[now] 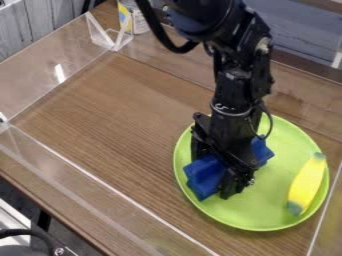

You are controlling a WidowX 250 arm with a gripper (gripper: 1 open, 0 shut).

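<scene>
The black gripper [230, 156] reaches down into a green plate [261, 210] at the lower right, its fingers around a blue object [203, 176] that lies on the plate. The fingers overlap the blue object, so whether they are closed tightly on it is unclear. A yellow corn-like item [306, 185] lies on the right side of the plate.
The wooden table [100, 130] is clear to the left. A can [128, 16] and a white clip-like piece stand at the back left. Clear walls edge the table at the left and front.
</scene>
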